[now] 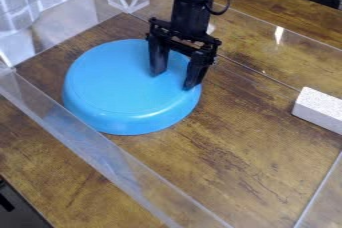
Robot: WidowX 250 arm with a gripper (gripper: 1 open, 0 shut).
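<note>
A large, smooth blue round object (120, 97) lies on the wooden floor of a clear-walled bin. My dark gripper (182, 60) is lowered onto its back right part, the fingers reaching down over its top and right edge. The black fingers are wide open and do not grip the blue object.
A white rectangular block (319, 109) lies at the right edge. Bare wood (234, 167) fills the front and right of the bin. Clear walls run along the front left and the back.
</note>
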